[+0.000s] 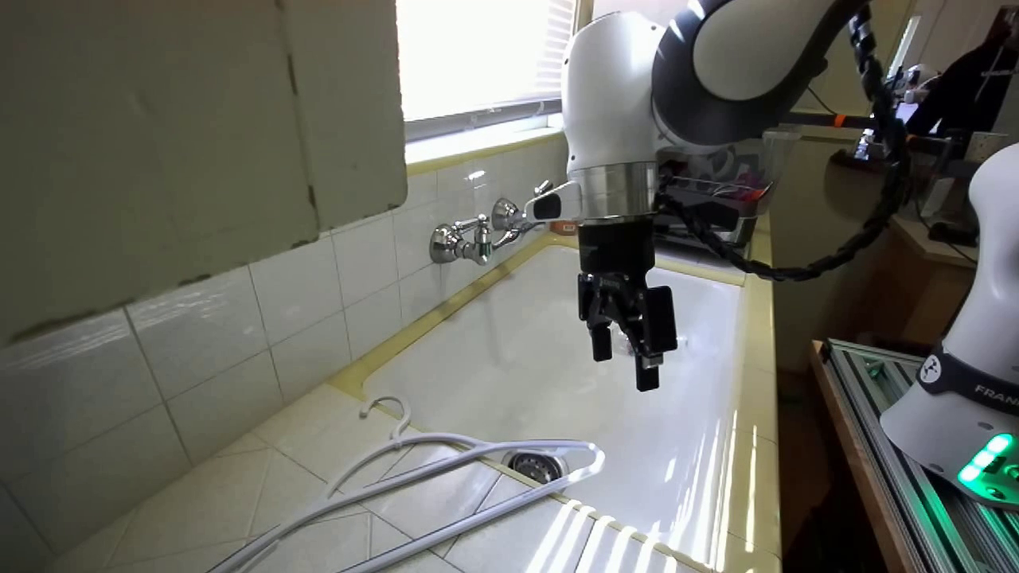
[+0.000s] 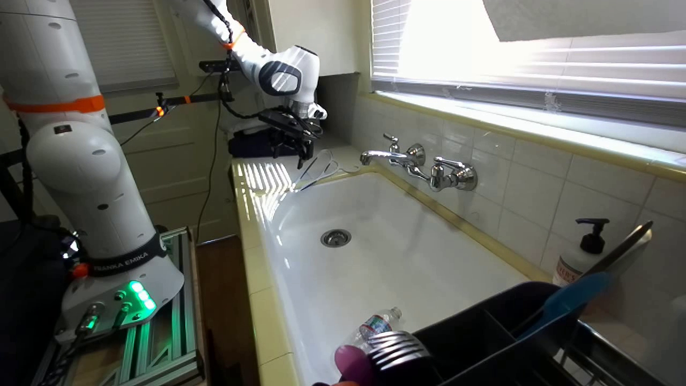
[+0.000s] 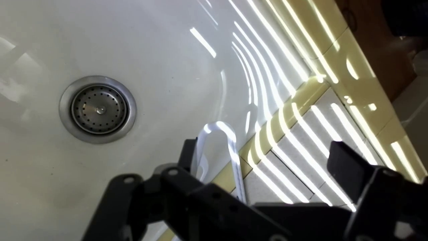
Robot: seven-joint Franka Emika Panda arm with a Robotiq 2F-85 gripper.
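Observation:
A white hanger (image 1: 439, 465) lies on the tiled counter, its hook toward the wall and one end reaching over the sink's edge. In the wrist view, that rounded end of the hanger (image 3: 231, 149) shows beside the left finger, below the gripper. My gripper (image 1: 627, 368) is above the sink, open, with nothing held; its two fingers stand wide apart in the wrist view. A clear plastic bottle (image 2: 374, 326) lies in the sink (image 2: 386, 244) near its far end from the hanger; the gripper mostly covers it in exterior view 1.
Chrome taps (image 2: 444, 173) stick out from the tiled wall over the sink. A dark dish rack (image 2: 489, 334) with utensils and a soap bottle (image 2: 582, 251) stand at one end. The drain (image 3: 98, 109) is uncovered, and most of the basin is bare.

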